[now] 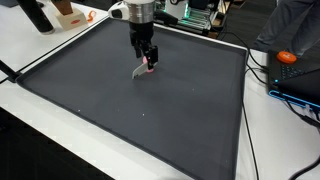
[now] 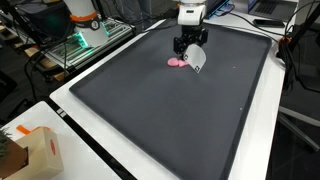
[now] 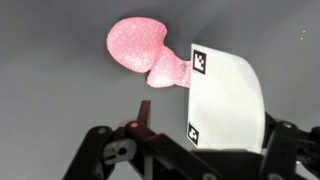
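A white, curved piece with small black-and-white square markers [image 3: 226,98] stands out at right of centre in the wrist view. It also shows as a rounded white shape [image 2: 196,59] in exterior view 2 and as a narrow, slanted one [image 1: 139,71] in exterior view 1. Against its left side lies a speckled pink object [image 3: 137,43] with a rounded end and a narrower part, partly covered by the white piece. My gripper is part open, its fingers on either side of the white piece. A gap shows between the left finger and the piece.
The dark grey board [image 1: 150,120] is bare towards the front and both sides. Beyond its right edge sits a dark device with an orange knob [image 1: 286,57]. A white and orange item [image 2: 38,153] occupies the near left corner of exterior view 2.
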